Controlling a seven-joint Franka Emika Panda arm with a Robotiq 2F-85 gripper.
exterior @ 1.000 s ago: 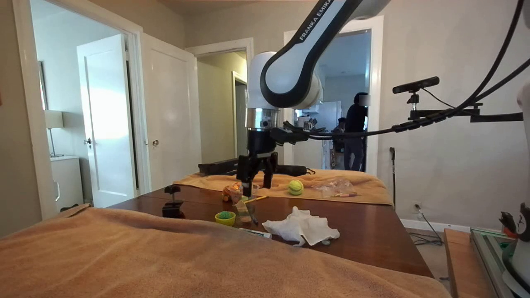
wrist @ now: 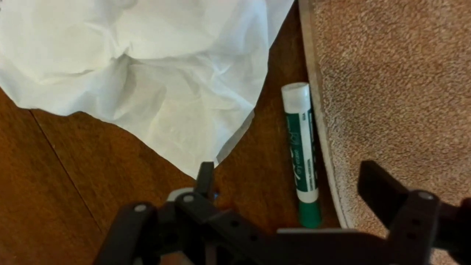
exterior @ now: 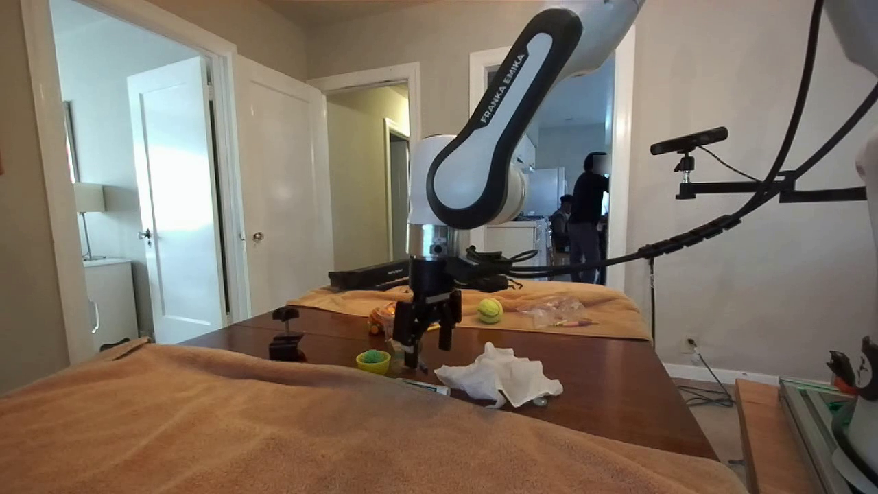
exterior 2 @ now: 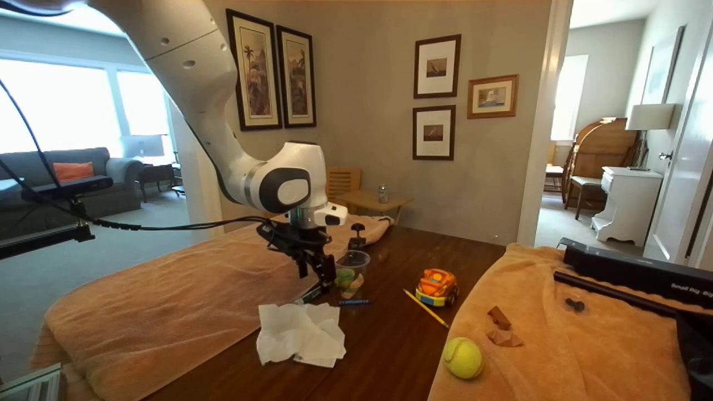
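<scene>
My gripper [exterior: 429, 354] points down over the table, open, with its fingers apart and nothing held. In the wrist view, a green and white dry-erase marker [wrist: 302, 148] lies on the dark wood along the towel's edge. It shows between the two fingers, nearer the right one in width; its green end lies close to the gripper body. A crumpled white sheet [wrist: 176, 84] covers the upper left there. From the second exterior view, the gripper [exterior 2: 317, 276] hangs just above the marker, which it partly hides; the white sheet [exterior 2: 301, 334] lies beside it.
A clear cup [exterior 2: 354, 264], a yellow bowl [exterior: 372, 361] and a blue crayon [exterior 2: 354, 302] stand or lie close by. Farther off are an orange toy car [exterior 2: 437, 287], a pencil [exterior 2: 426, 308] and a tennis ball [exterior 2: 463, 358].
My arm has come down, bringing the gripper lower towards the table beside the white sheet. The fingers remain open, and the objects on the table have not visibly moved.
</scene>
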